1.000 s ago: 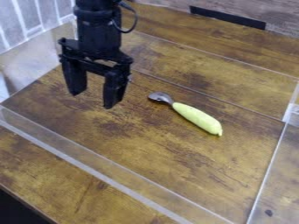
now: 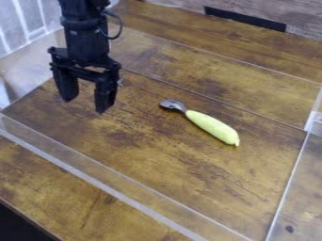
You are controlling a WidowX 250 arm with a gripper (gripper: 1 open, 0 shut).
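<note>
The black gripper [image 2: 86, 94] hangs over the wooden surface at the left of the camera view, its two dark fingers spread apart with nothing visible between them. A spoon-like utensil with a pale yellow-green handle lies diagonally on the surface right of center. Its small dark spoon-like metal head is at its upper-left end, and the yellow-green part is its handle. It lies apart from the gripper, to its right.
The wooden tabletop [image 2: 138, 179] is mostly bare, with free room in front and behind. Clear edging or panels run along the left and right sides of the surface.
The gripper and arm have moved to the left and slightly back, farther from the utensil, which has not moved.
</note>
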